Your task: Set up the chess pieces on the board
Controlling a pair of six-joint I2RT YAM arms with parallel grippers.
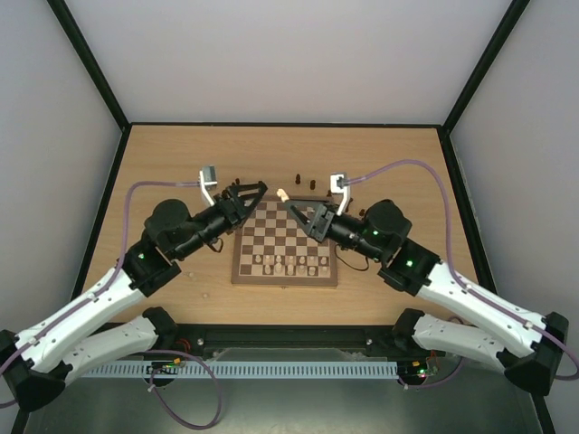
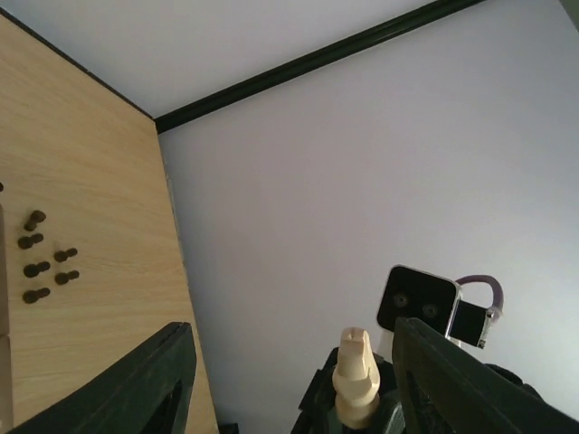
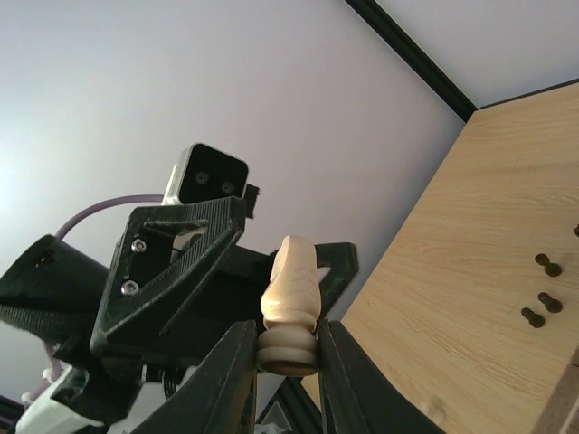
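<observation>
My right gripper (image 1: 284, 201) is shut on the base of a light wooden knight (image 3: 292, 282), which is held upright in the right wrist view, high above the table. Beside it my left gripper (image 1: 260, 192) is part open, its fingers (image 2: 136, 384) apart and holding nothing; the knight's head shows past them in the left wrist view. Beneath both arms lies the chessboard (image 1: 271, 231). Several light pieces (image 1: 289, 264) stand on its near rows, while the squares visible farther back are bare. Part of the board's far right is hidden by the right gripper.
Several dark pieces (image 2: 36, 269) stand on the wooden table (image 1: 380, 158) behind and beside the board. Both grippers are very close to each other over the board's far edge. The table's far left and far right are clear.
</observation>
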